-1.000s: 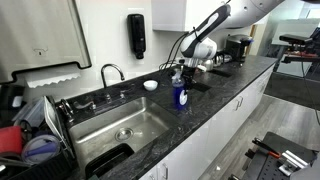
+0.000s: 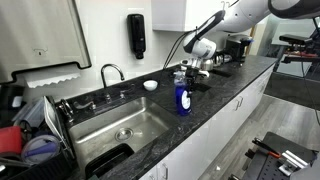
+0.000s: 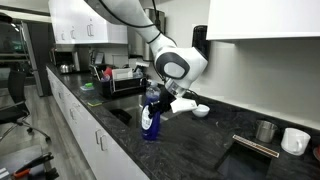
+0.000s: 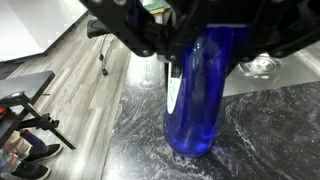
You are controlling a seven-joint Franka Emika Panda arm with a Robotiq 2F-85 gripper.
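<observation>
A blue bottle [image 2: 183, 102] with a white label is upright at the counter's front edge, to the right of the sink. My gripper [image 2: 187, 76] comes down over its upper part and is shut on it. Exterior view 2 has the bottle [image 3: 150, 122] in the gripper [image 3: 153, 97]. Seen from the wrist, the bottle [image 4: 197, 105] fills the middle, its base over the dark counter [image 4: 135, 140]. Whether the base touches the counter I cannot tell.
The sink [image 2: 125, 133] lies left of the bottle, with a tall faucet [image 2: 112, 72] behind it. A white bowl [image 2: 150, 85] sits near the wall. In exterior view 2, a white mug [image 3: 295, 141] and a black tray [image 3: 245, 158] occupy the right; bare counter lies between.
The bottle and my gripper have shifted slightly to the right and a little lower in exterior view 1. The grip looks the same throughout.
</observation>
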